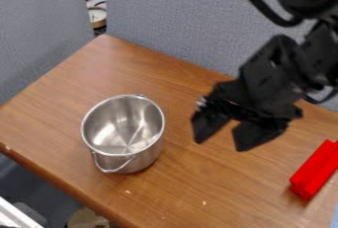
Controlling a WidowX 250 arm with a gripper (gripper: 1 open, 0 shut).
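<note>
A steel pot (123,133) with a wire handle stands on the wooden table at the left, empty inside as far as shows. A red block (314,170) lies at the right edge. My black gripper (227,128) hangs over the table between them, nearer the pot and to its right, open, with nothing seen between its fingers.
The wooden table (199,192) is clear in front of and between the pot and block. Grey padded walls (40,25) border it at the back and left. Assorted items sit beyond the lower-left edge.
</note>
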